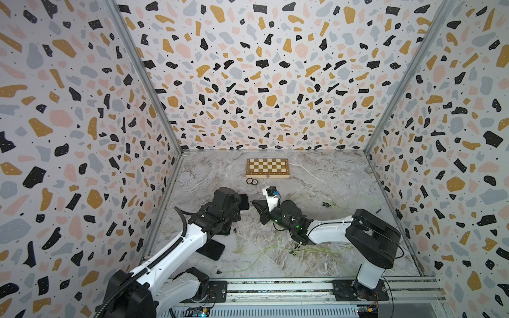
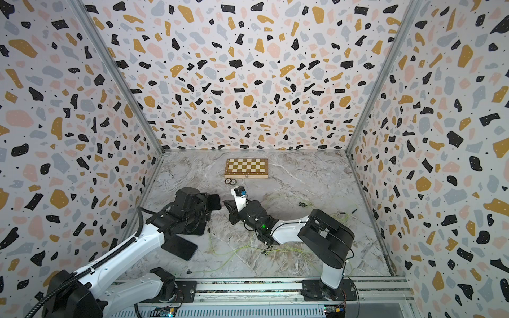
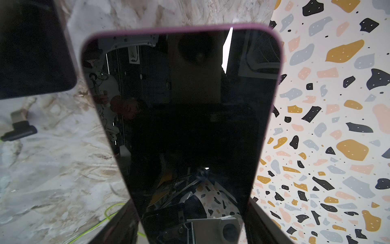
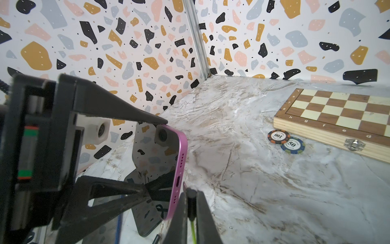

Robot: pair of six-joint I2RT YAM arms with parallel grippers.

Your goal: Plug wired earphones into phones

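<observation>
My left gripper is shut on a pink-edged phone [image 4: 178,170], held up off the table on its edge. In the left wrist view the dark glossy screen of this phone [image 3: 195,134] fills the middle. Its bottom edge with the charging port faces the right arm in the right wrist view. Upright between the tips of my right gripper is a black earphone plug [image 4: 191,199], gripped, with a yellow-green cable [image 4: 193,233] hanging below. A visible gap separates plug and phone edge in both top views; exact alignment with the port cannot be told.
Other dark phones [image 1: 213,249] lie under the left arm. A loose black connector [image 3: 20,129] rests on the marble beside one. Green cables [image 1: 259,254] trail across the front. A chessboard box [image 4: 325,118] and two poker chips [image 4: 285,140] sit behind; the table's right half is mostly clear.
</observation>
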